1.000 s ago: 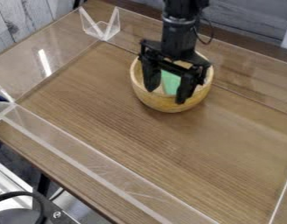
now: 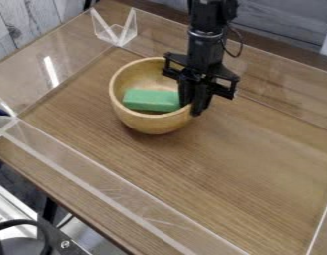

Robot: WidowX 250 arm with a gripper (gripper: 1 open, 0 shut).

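Note:
My black gripper [image 2: 201, 84] is lowered at the right side of a tan bowl [image 2: 153, 122], its fingers over the rim. A green block [image 2: 151, 99] lies in the bowl, partly hidden by the gripper. The fingers look closed at the bowl's right edge, though what exactly sits between them is hard to make out.
The wooden table [image 2: 179, 189] is clear in front and to the right. A white wire-like shape [image 2: 115, 30] is at the back left. Black cables [image 2: 36, 239] lie at the lower left corner.
The bowl has shifted left with the green block now showing at the gripper's left. The gripper has moved right relative to it.

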